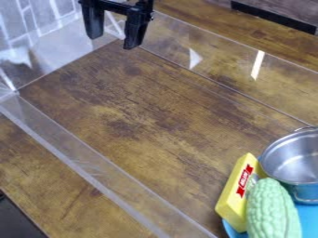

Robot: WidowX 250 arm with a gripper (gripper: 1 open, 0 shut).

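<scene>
My gripper (113,29) hangs at the top left of the camera view, above the far left corner of the wooden surface inside clear low walls. Its two black fingers stand wide apart with nothing between them. The upper part of it is out of frame.
At the lower right sit a steel pot (292,167), a yellow box (236,191) with a red label and a pale green corn-like vegetable (272,212) on something blue (231,230). The middle of the wooden surface (137,121) is clear. Clear panels edge it.
</scene>
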